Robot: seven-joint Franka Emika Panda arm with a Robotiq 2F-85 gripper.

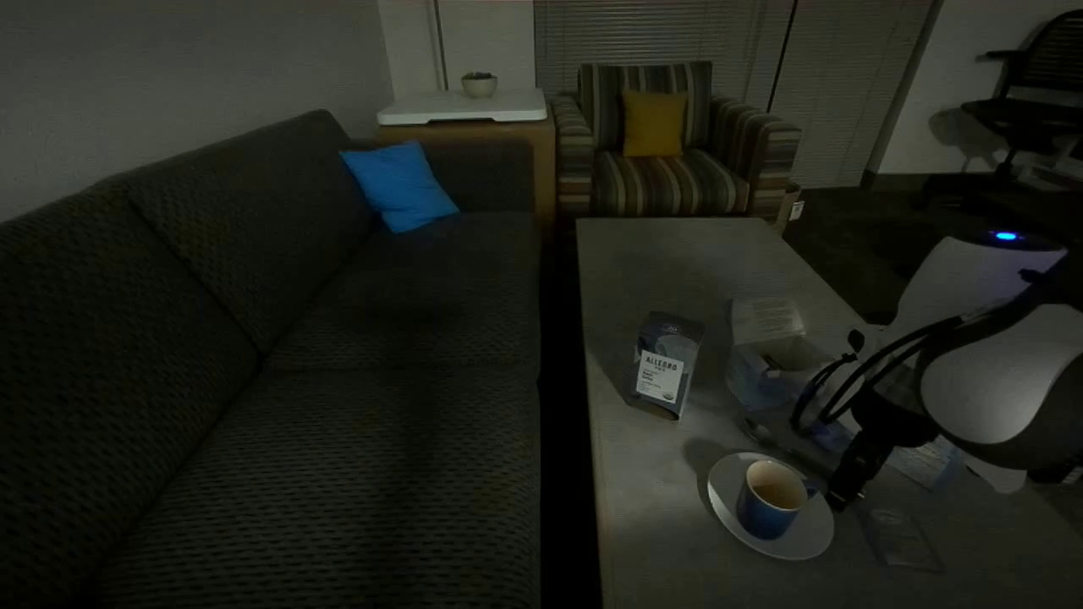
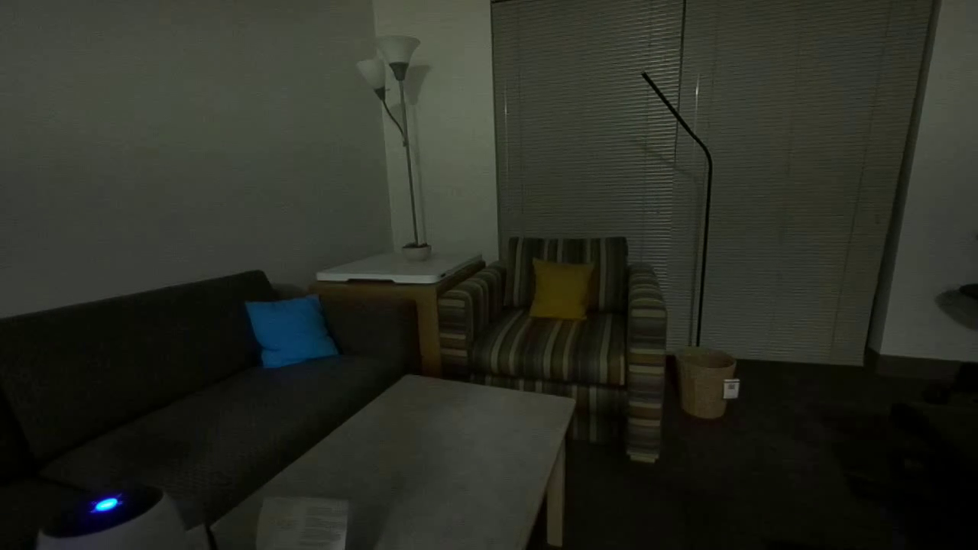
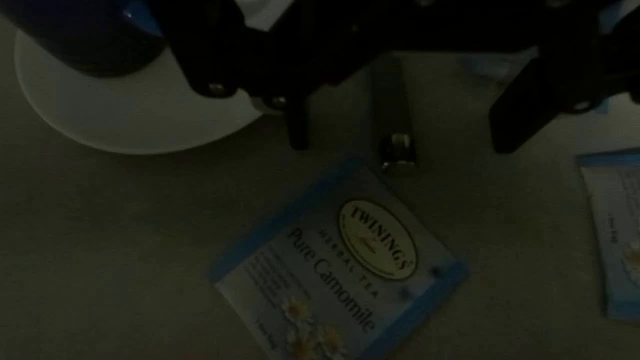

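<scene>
My gripper is open low over the table, with nothing held. In the wrist view, the dark handle of a utensil (image 3: 393, 114) lies between and below its fingers. The finger (image 3: 298, 129) on the left is at the rim of a white saucer (image 3: 138, 129); whether they touch I cannot tell. A blue cup (image 1: 766, 512) stands upright on that saucer, holding brownish liquid or a tan interior. In exterior view 1 the utensil's far end (image 1: 756, 433) shows behind the saucer. A Twinings camomile packet (image 3: 336, 270) lies flat nearby.
Behind the saucer stand a dark Allegro bag (image 1: 660, 377) and an open box (image 1: 772, 370). Another tea packet (image 3: 624, 234) lies at the right. A sofa (image 1: 386, 477) runs along the left.
</scene>
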